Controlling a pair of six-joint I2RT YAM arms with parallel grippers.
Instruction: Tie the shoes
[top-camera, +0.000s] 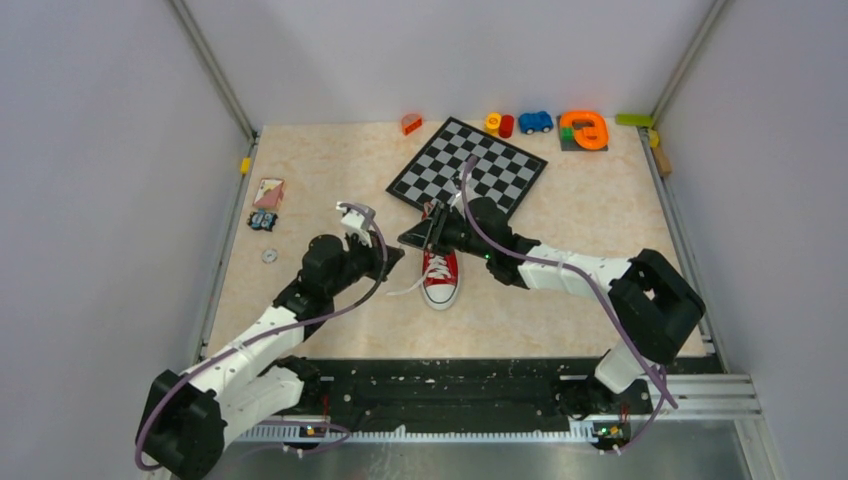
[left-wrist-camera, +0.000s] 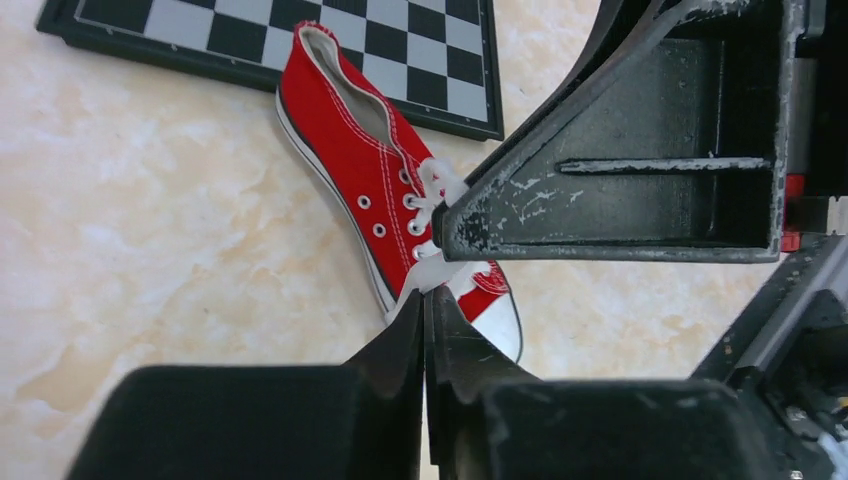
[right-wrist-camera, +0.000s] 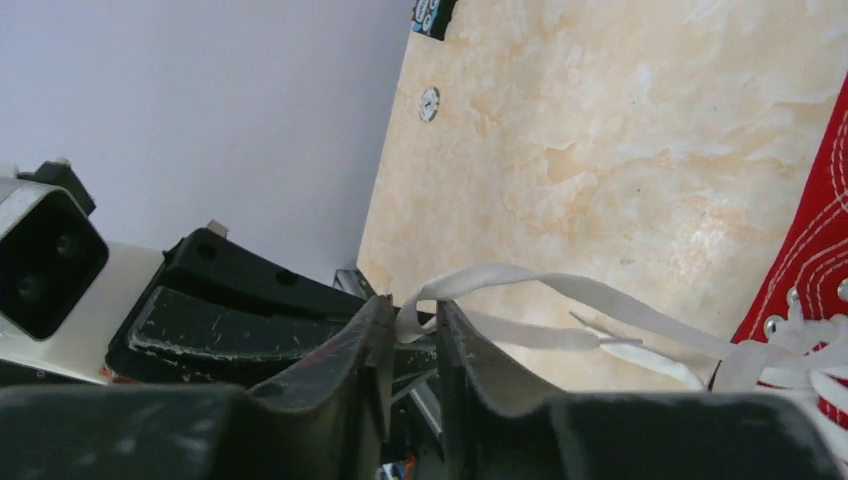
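Note:
A red canvas shoe (top-camera: 440, 278) with white laces stands with its toe toward the near edge. My left gripper is shut, with a white shoelace (left-wrist-camera: 432, 272) pinched at its tips, left of the shoe. My right gripper is part open just to the right of it. In the right wrist view, the lace (right-wrist-camera: 610, 298) runs from the shoe to those tips and folds back, passing across the gap between the right fingers. One right finger (left-wrist-camera: 620, 160) hides part of the shoe in the left wrist view. A lace tail (top-camera: 402, 291) lies on the table.
A checkered board (top-camera: 450, 150) lies behind the shoe, close to its heel. Small toys, among them a blue car (top-camera: 536, 122) and an orange ring (top-camera: 584, 130), line the back edge. Open table lies at the front right.

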